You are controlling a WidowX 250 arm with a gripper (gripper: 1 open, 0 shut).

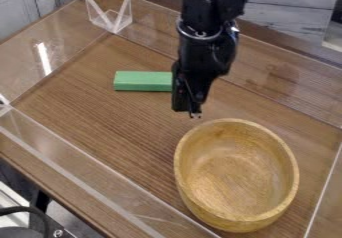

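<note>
My black gripper (187, 101) hangs over the middle of the wooden surface, just right of a green block (142, 81) and above the back-left of a tan bowl (197, 191). It looks shut, with nothing visible between its fingers. The block lies flat, its right end partly behind the gripper. The bowl is empty.
The wooden tray floor (94, 132) is clear to the left and front. A clear plastic piece (110, 12) is at the back left. Transparent walls edge the area, and a black cable runs at the lower left.
</note>
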